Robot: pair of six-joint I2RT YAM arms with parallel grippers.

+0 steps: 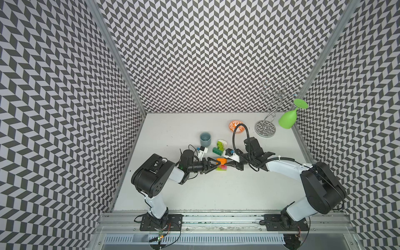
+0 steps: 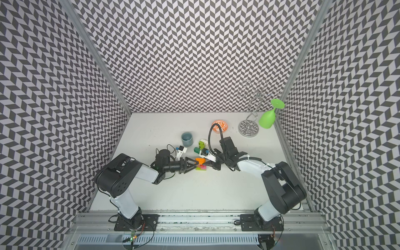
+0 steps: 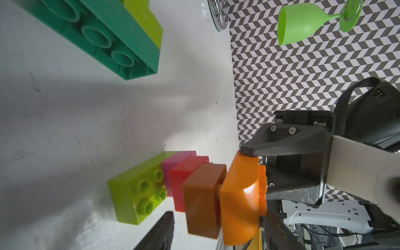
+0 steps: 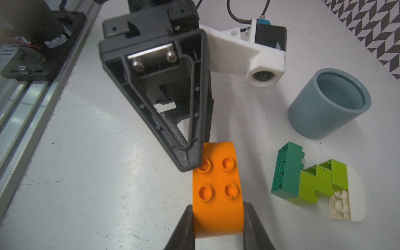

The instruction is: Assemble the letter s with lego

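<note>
An orange brick (image 4: 216, 179) is held in my right gripper, shut on it. In the left wrist view it is in a row with a darker orange brick (image 3: 204, 200), a red brick (image 3: 183, 179), a pink brick (image 3: 170, 160) and a light green brick (image 3: 133, 195). My left gripper is open, its fingers spread either side of the orange bricks. Beside them lies a separate group of dark green (image 4: 287, 170), light green and white bricks (image 4: 354, 191).
A blue-grey cup (image 1: 205, 138) stands behind the bricks. An orange patterned dish (image 1: 236, 125), a metal stand (image 1: 265, 129) and a green goblet (image 1: 287, 118) are at the back right. The front of the table is clear.
</note>
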